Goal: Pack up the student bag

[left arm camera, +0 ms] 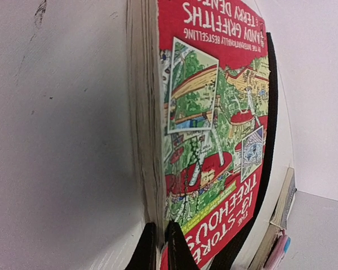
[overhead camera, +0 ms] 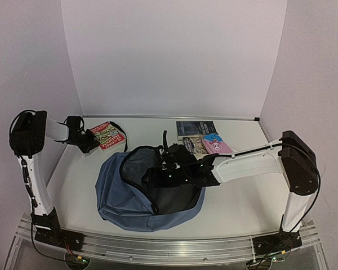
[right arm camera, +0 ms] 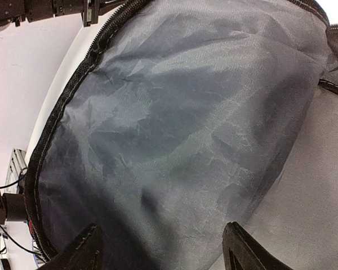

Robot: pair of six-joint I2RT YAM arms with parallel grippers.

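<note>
The blue-grey bag (overhead camera: 115,194) lies in the middle front of the table, its grey inside showing. Over that opening is my right gripper (overhead camera: 149,179); in the right wrist view its fingers (right arm camera: 81,250) stand wide apart with only the bag's lining (right arm camera: 174,124) seen beyond. The red and green Treehouse book (overhead camera: 108,135) lies flat at the back left. My left gripper is at that book's page edge (left arm camera: 148,146), fingers close together at its lower end. Whether the edge is pinched between them is unclear.
Behind the bag to the right lie a dark book (overhead camera: 195,128), a second book (overhead camera: 195,145) partly covered by my right arm, and a pink and blue item (overhead camera: 216,144). A black strap (overhead camera: 120,129) runs beside the Treehouse book. Bare table shows at front left and right.
</note>
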